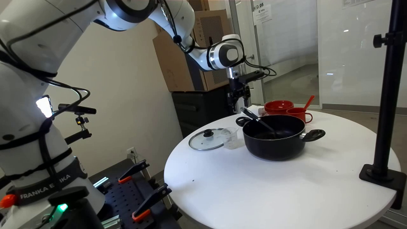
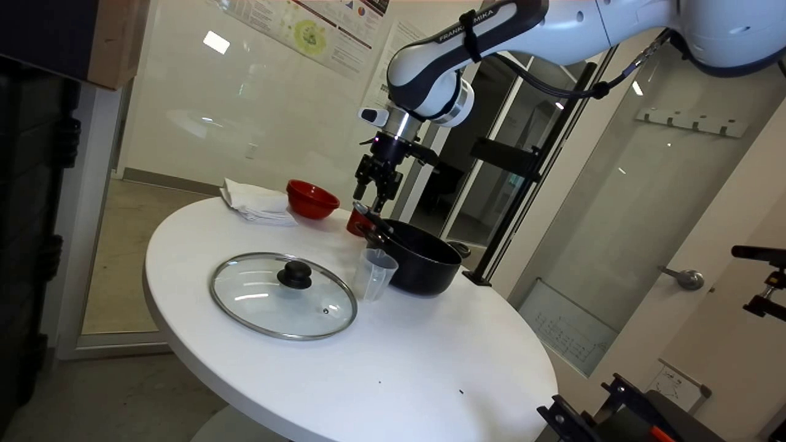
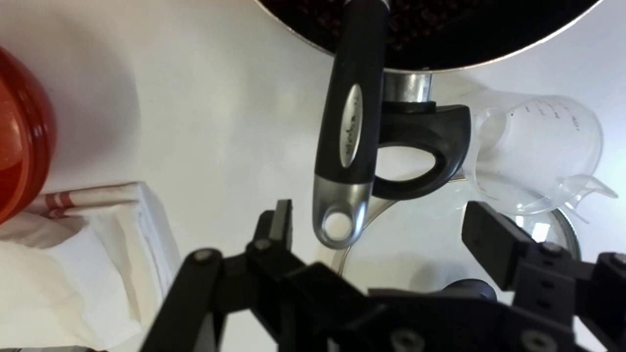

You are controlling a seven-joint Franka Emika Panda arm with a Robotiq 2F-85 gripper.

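Observation:
A black pot stands on the white round table, dark beans showing inside it. A utensil with a black and silver handle leans out over the rim, beside the pot's side handle. Above the handle's end hangs my gripper, pointing down and part open, its fingers apart on either side of that end in the wrist view. Nothing is gripped. In the second exterior view the gripper is just above the handle's tip. The utensil's lower end is hidden in the pot.
A clear measuring cup stands close by the pot handle. The glass lid lies flat near it. A red bowl, red mug and folded white cloth sit behind. The table's front is clear.

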